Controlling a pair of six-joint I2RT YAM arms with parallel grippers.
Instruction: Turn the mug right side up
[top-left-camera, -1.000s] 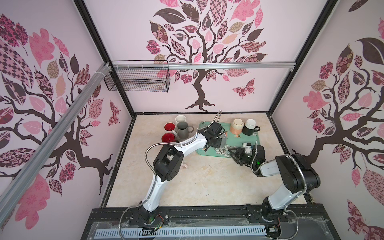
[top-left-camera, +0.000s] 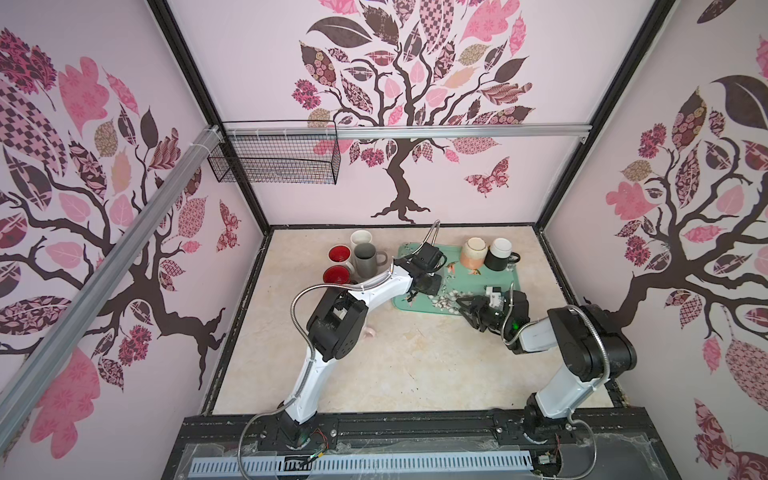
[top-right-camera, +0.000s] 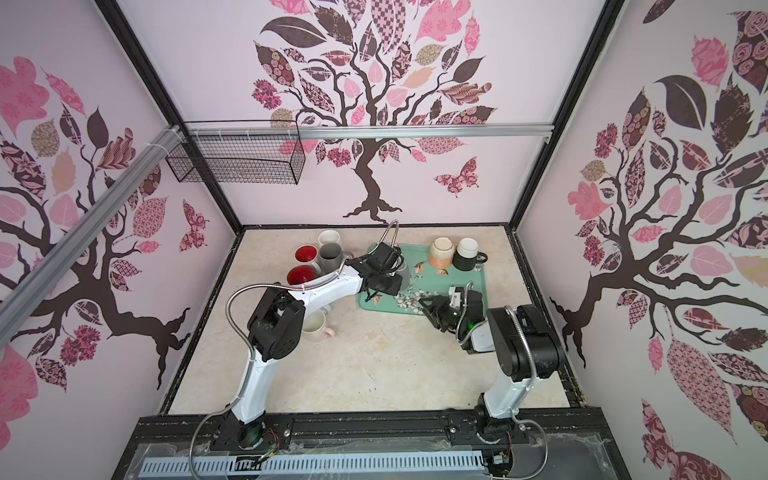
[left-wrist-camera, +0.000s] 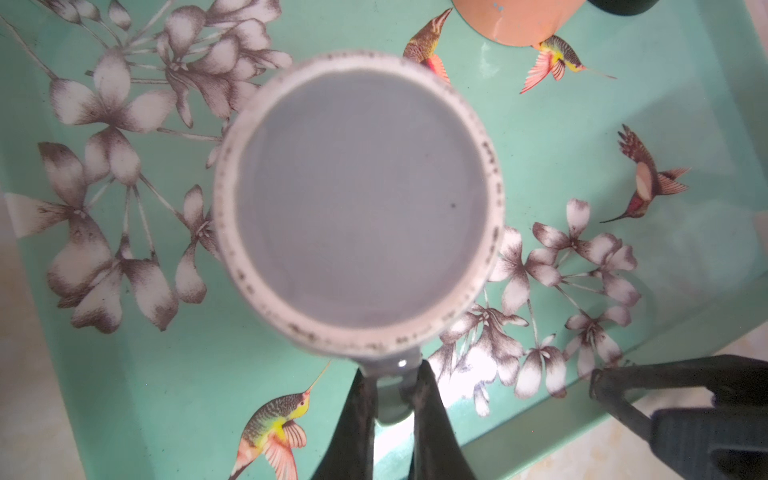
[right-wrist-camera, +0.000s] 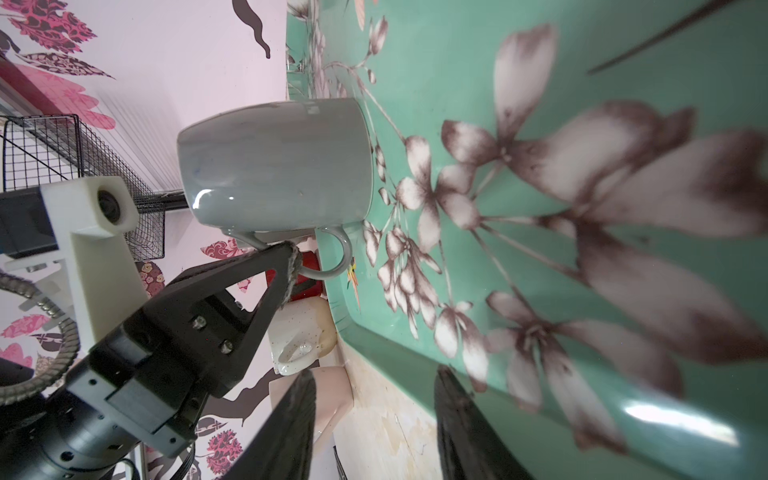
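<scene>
A grey mug (left-wrist-camera: 360, 192) stands upside down on the green tray (left-wrist-camera: 104, 384), its round base with a pale speckled ring facing up in the left wrist view. Seen from the right wrist, the mug (right-wrist-camera: 276, 164) has its rim on the tray and its handle (right-wrist-camera: 336, 260) on the left arm's side. My left gripper straddles that handle, one finger on each side; whether the fingers press on it is not clear. Low over the tray's front edge, my right gripper stands open, nothing between its fingers, apart from the mug.
A peach mug (top-left-camera: 473, 254) and a black-and-white mug (top-left-camera: 500, 256) stand at the tray's back right. Left of the tray are several mugs, including a dark grey one (top-left-camera: 366, 260) and a red-lined one (top-left-camera: 336, 275). The front table is clear except for a pale pink mug beside the left arm.
My right arm has shifted very slightly to the left. The left arm stays almost in place at the grey mug, and the other mugs have not moved.
</scene>
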